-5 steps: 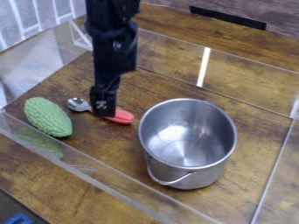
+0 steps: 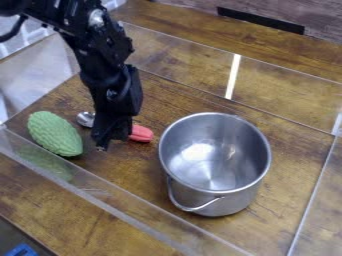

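Note:
My black gripper (image 2: 110, 132) hangs low over the table, tilted, its fingertips just above a utensil with a red handle (image 2: 140, 133) and a silver head (image 2: 84, 119); whether it is open or shut is hard to see. A green bumpy vegetable (image 2: 55, 133) lies to its left. A steel pot (image 2: 214, 185) with a wire handle stands to the right, empty.
Clear panels border the wooden table (image 2: 174, 70) at left, front and right. The back of the table has a clear panel too, with a white strip (image 2: 234, 77) on it.
The arm has tilted and moved to the left, with the gripper staying low over the red-handled utensil. The utensil, vegetable and pot have not visibly moved.

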